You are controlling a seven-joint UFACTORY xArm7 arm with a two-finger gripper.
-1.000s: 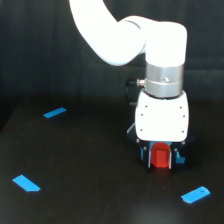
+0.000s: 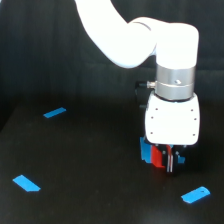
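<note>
A small red object (image 2: 157,157) shows low in the camera view, just under the white hand of my arm and partly covered by it. My gripper (image 2: 169,160) points down beside the object's right side, as seen here. Its fingers are small and dark against the black table, and whether they touch the red object cannot be told. Blue patches (image 2: 146,151) show next to the red object; what they belong to is unclear.
Blue tape strips lie on the black surface: one at the far left (image 2: 55,112), one at the near left (image 2: 26,183) and one at the near right (image 2: 195,195). The left and middle of the surface are clear.
The hand has shifted right and slightly down, and has turned. The red object was beneath the middle of the hand; now it shows to the left of the fingers.
</note>
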